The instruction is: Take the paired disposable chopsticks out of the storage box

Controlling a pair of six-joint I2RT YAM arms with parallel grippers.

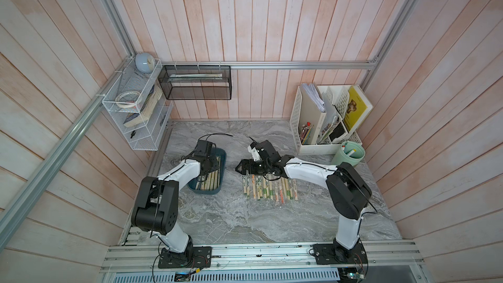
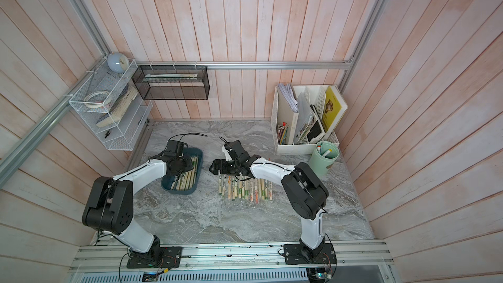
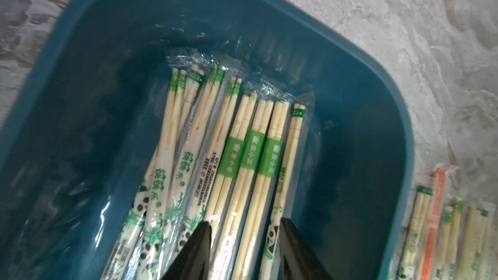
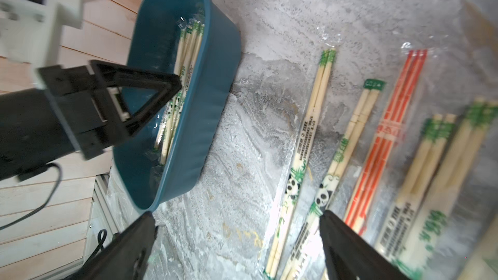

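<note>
The dark blue storage box (image 1: 222, 166) sits on the left of the grey tabletop. Several plastic-wrapped chopstick pairs (image 3: 269, 156) lie side by side in it, some with green bands. Over the box, my left gripper points down with its fingers part open; the fingertips are on either side of the rightmost pairs, and nothing appears held. Right of the box, my right gripper is wide open above wrapped chopstick pairs on the tabletop and empty. A row of wrapped pairs (image 4: 306, 140) lies on the table under and in front of the right arm.
The left arm's gripper body covers the box's upper left from above. A white file holder (image 1: 319, 149) and a green cup (image 1: 348, 158) stand at the back right. A wire rack (image 1: 144, 125) rises at the left. The front tabletop is clear.
</note>
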